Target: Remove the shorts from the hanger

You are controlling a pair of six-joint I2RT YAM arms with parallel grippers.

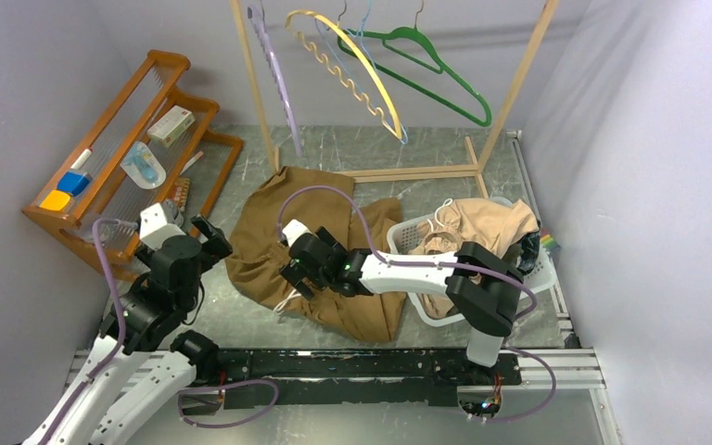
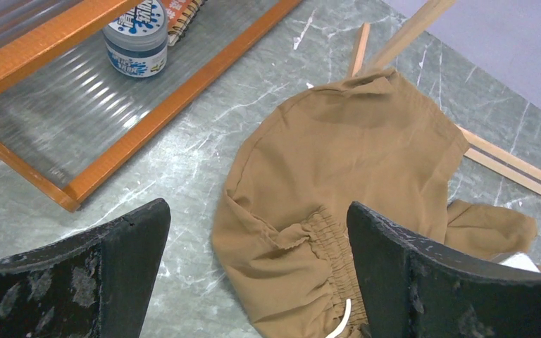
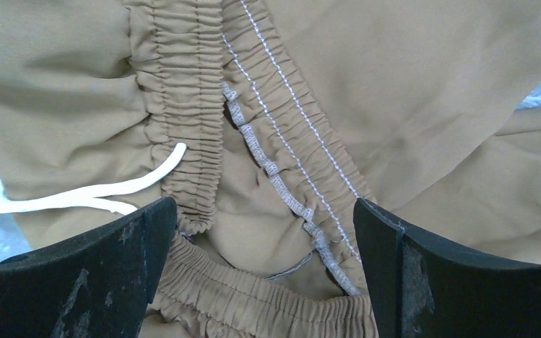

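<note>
Brown shorts [image 1: 283, 209] lie spread and crumpled on the grey floor in the top view, off any hanger. Their gathered waistband [image 3: 190, 105] and white drawstring [image 3: 98, 190] fill the right wrist view. Right above that waistband my right gripper [image 1: 301, 264] stands open; whether its fingertips touch the cloth I cannot tell. My left gripper [image 1: 213, 239] is open too, left of the shorts, with nothing between its fingers. Overhead hang a green hanger [image 1: 413, 37], a yellow hanger [image 1: 357, 56], a thin blue one partly behind it, and a purple hanger [image 1: 273, 69], all bare.
A wooden rack [image 1: 171, 97] with bottles and boxes stands at the left, close to my left arm. Under my right arm, a grey basket [image 1: 440, 320] holds beige clothes [image 1: 482, 227]. Wooden stand posts [image 1: 519, 79] rise at the back.
</note>
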